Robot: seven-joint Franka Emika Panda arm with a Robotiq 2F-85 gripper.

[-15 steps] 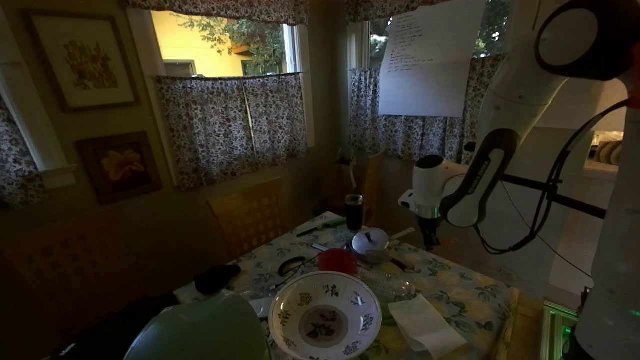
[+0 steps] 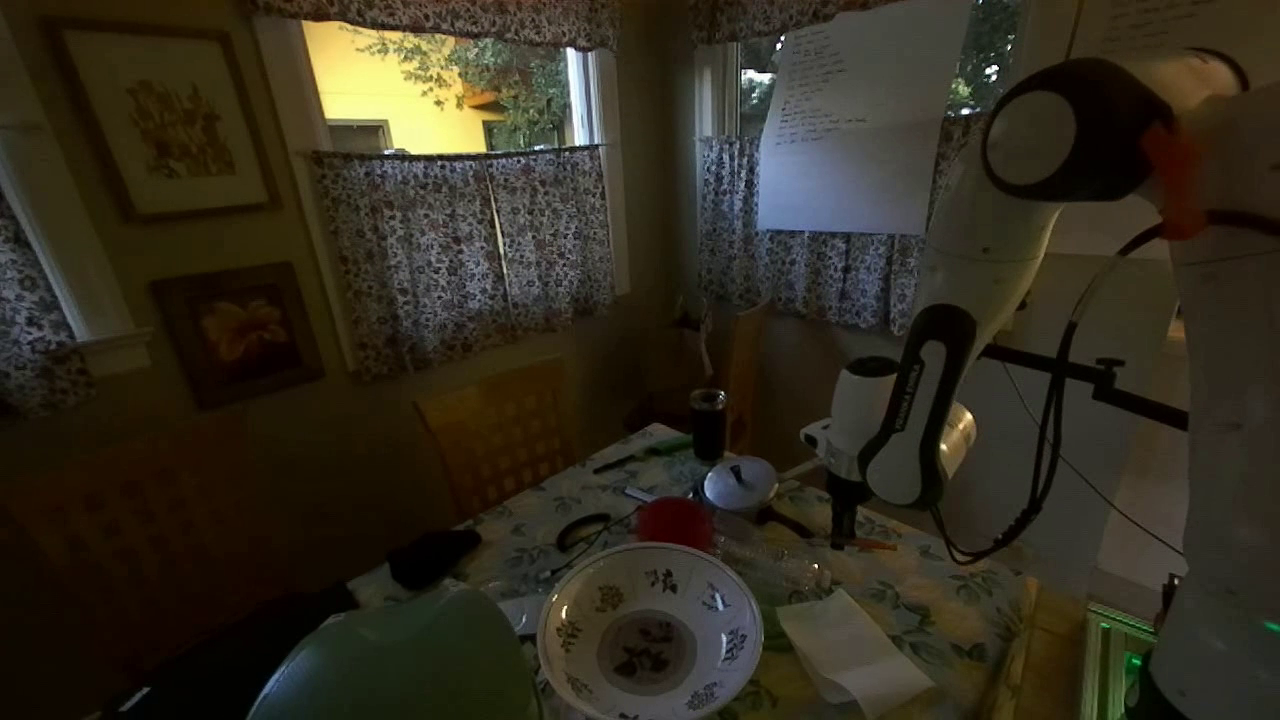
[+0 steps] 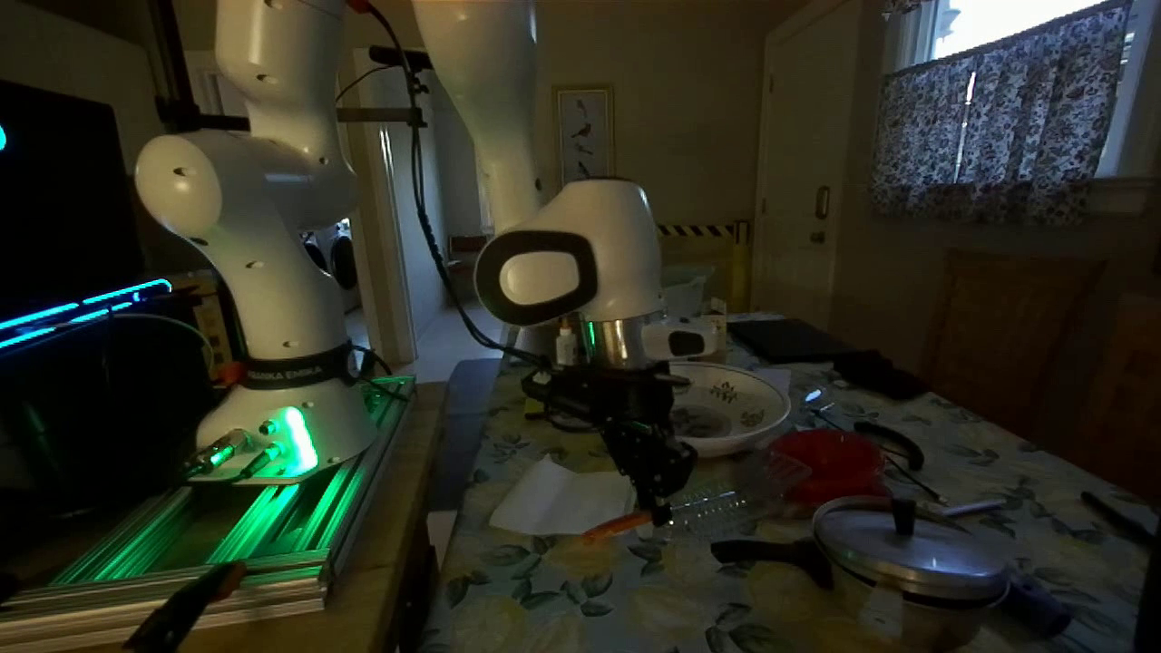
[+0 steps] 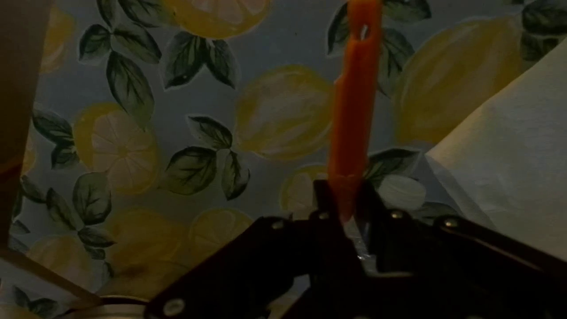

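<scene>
An orange tool or handle (image 4: 353,101), long and narrow with a small slot near one end, is pinched between the dark fingers of my gripper. In exterior view 2 the gripper (image 3: 660,511) points down close to the tablecloth, and the orange handle (image 3: 616,528) sticks out sideways from the fingertips. Exterior view 1 has the gripper (image 2: 845,542) over the table's right side, with the orange handle (image 2: 873,545) pointing right. Whether the handle touches the cloth I cannot tell.
A white paper sheet (image 3: 566,497) lies beside the gripper. Close by are a clear plastic bottle (image 3: 713,513), a lidded pot (image 3: 912,555), a red bowl (image 3: 833,466) and a flowered white bowl (image 2: 649,630). A dark tumbler (image 2: 708,425) stands at the far corner.
My arm has come down and forward over the table. The gripper, higher above the table a second ago, is now low above the cloth near the pot and bottle.
</scene>
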